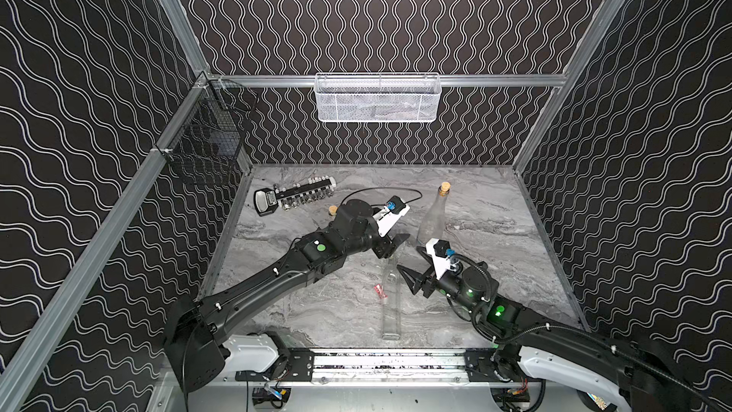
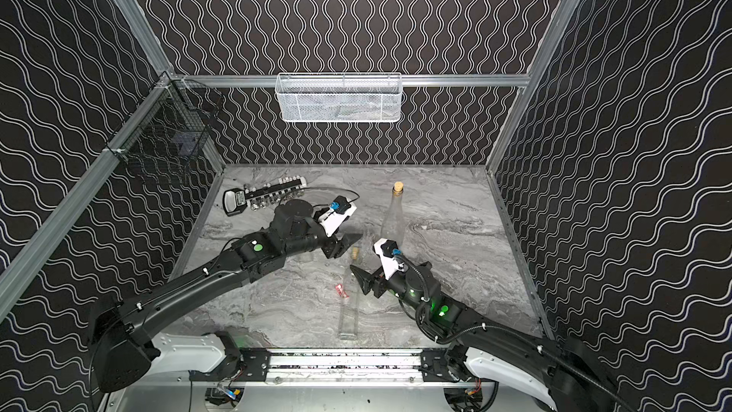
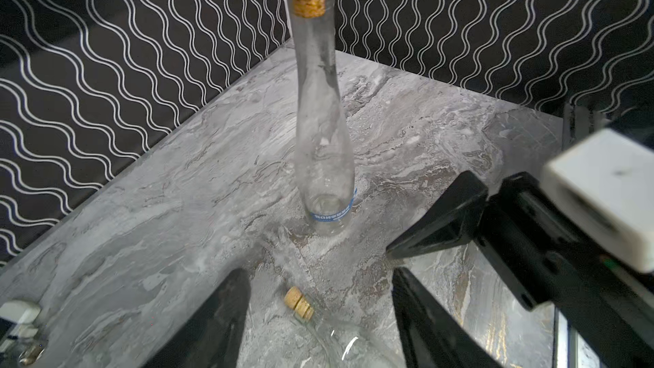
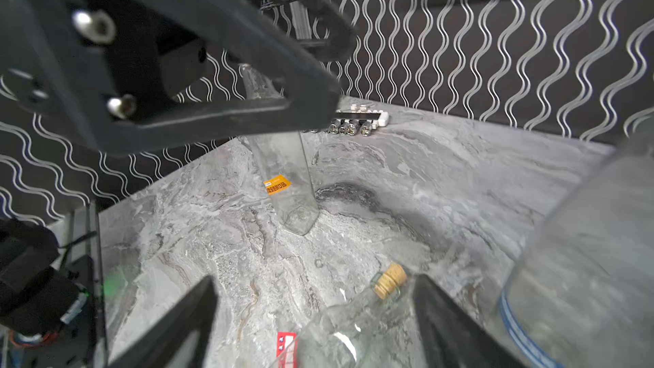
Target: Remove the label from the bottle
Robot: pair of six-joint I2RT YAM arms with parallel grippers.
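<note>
A clear corked bottle (image 1: 391, 313) lies on its side on the marbled table, neck away from the front rail. A small red and white label (image 1: 379, 290) shows at its left edge; whether it sticks to the glass I cannot tell. Its cork (image 3: 298, 302) shows between the fingers of my left gripper, which stands open above the neck end. Close to the bottle's right side is my right gripper (image 1: 410, 261), its fingers apart and empty; in the right wrist view the lying bottle (image 4: 340, 330) appears between and beyond them.
A tall corked bottle (image 3: 323, 143) with a blue-printed band stands behind the grippers. Another standing bottle (image 4: 293, 197) carries an orange label. A dark device with metal knobs (image 1: 305, 193) lies at the back left. The right rear table is clear.
</note>
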